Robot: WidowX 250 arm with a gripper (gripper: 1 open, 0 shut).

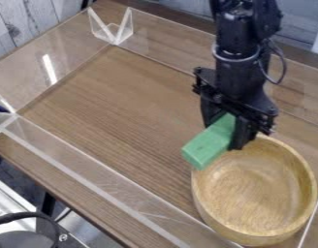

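The robot's black gripper (229,114) hangs from above at the right of the view, shut on a green block (208,141). The block is tilted, its lower end just over the upper left rim of a round tan bowl (252,203) at the lower right. Whether it touches the rim I cannot tell. The fingertips are partly hidden behind the block and the arm's housing.
The wooden table (97,116) is mostly clear at the left and middle. Clear plastic edging (84,174) runs along its near left side. A small clear plastic piece stands at the back left. Black cables lie at the lower left corner.
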